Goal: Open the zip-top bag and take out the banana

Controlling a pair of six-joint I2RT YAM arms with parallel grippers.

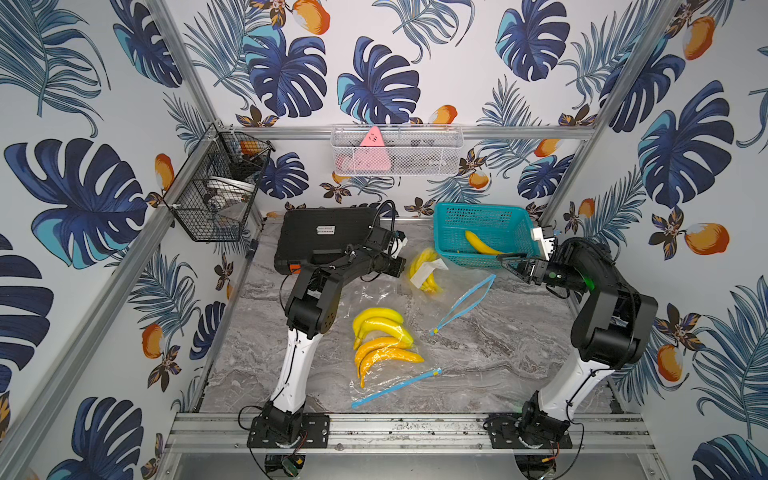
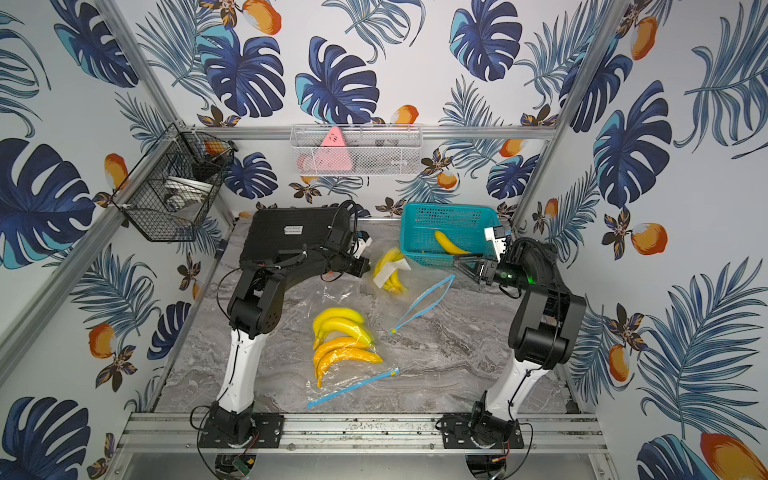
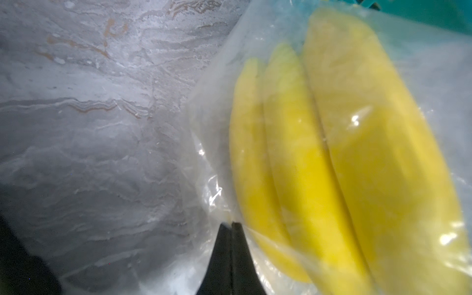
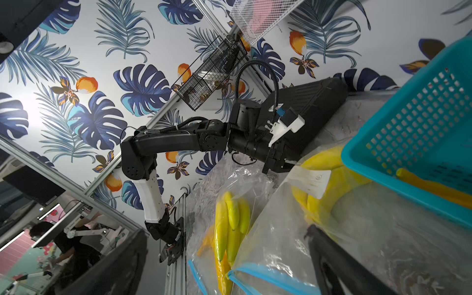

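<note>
A clear zip bag with a blue zip strip (image 1: 473, 309) lies in the middle of the table, its mouth parted toward the right. Inside, at its far-left end, are several yellow bananas (image 1: 425, 276) behind a white label (image 4: 313, 182). My left gripper is shut at that closed end, its tips against or just over the film; whether film is pinched cannot be told. My right gripper (image 1: 509, 264) stands open beyond the bag's mouth, near the basket's front right corner, with nothing between its fingers.
A teal basket (image 1: 448, 254) at the back holds two loose bananas (image 1: 480, 242). A second bag with yellow and orange bananas (image 1: 384, 324) lies nearer, its blue strip (image 1: 396, 389) in front. A black case (image 1: 320, 232) is at back left. The front right table is bare.
</note>
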